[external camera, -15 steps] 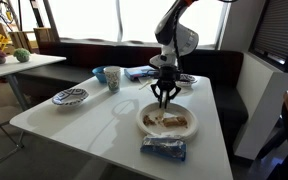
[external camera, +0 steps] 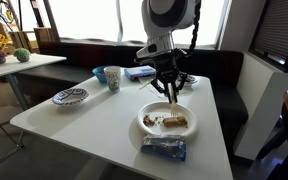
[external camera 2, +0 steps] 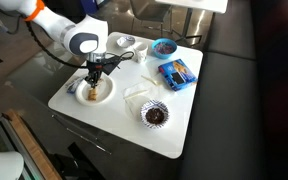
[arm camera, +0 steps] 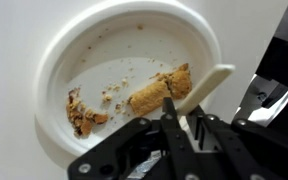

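My gripper [external camera: 170, 92] hangs over a white plate [external camera: 144, 130] near the table's front. In the wrist view, the gripper is shut on a pale, flat-looking stick or utensil [arm camera: 208, 86], one end of which reaches up to the right. On the plate lies a brown crumbly bar, broken into a longer piece [arm camera: 149, 98] and a neighbouring chunk [arm camera: 180, 79]. Another crumbled piece [arm camera: 82, 114] sits apart at the left, with crumbs between. The fingers cover part of the plate's lower right. How far the utensil extends below the fingers is hidden there.
A shiny blue-silver wrapper [external camera: 164, 147] lies in front of the plate. Farther off stand a patterned bowl [external camera 2: 154, 114], a blue bag [external camera 2: 177, 73], a blue bowl [external camera 2: 165, 47] and a cup [external camera: 113, 77]. Clear table lies left of the plate.
The arm has tilted and its upper part looks nearer the camera. My gripper has shifted slightly right, staying above the plate. The bar pieces seem to have shifted a little on the plate.
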